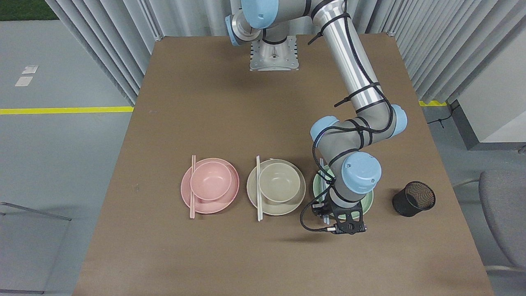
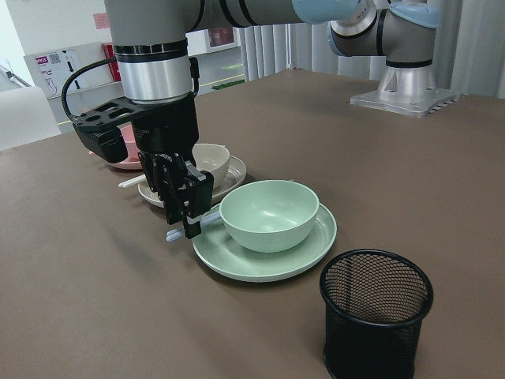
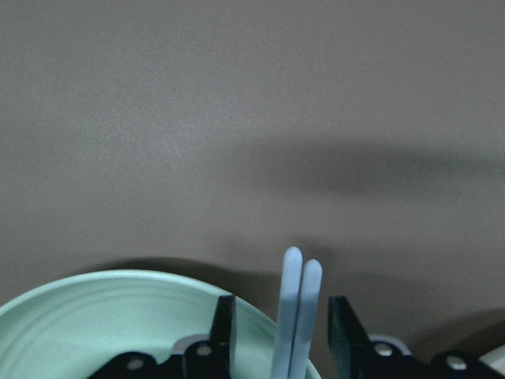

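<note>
My gripper is low over the light-blue chopsticks (image 3: 289,292) on the rim of the green plate (image 3: 126,304). In the wrist view its two fingers stand open, one either side of the pair. The left view shows the green bowl (image 2: 268,213) on that plate (image 2: 256,264), with my gripper (image 2: 189,219) at its side by the chopsticks (image 2: 173,234). From the front, my wrist hides part of this setting.
A cream bowl (image 1: 279,182) on a plate with chopsticks and a pink bowl (image 1: 211,180) on a plate with chopsticks stand to the left. A black mesh cup (image 1: 414,199) stands right. The near table is clear.
</note>
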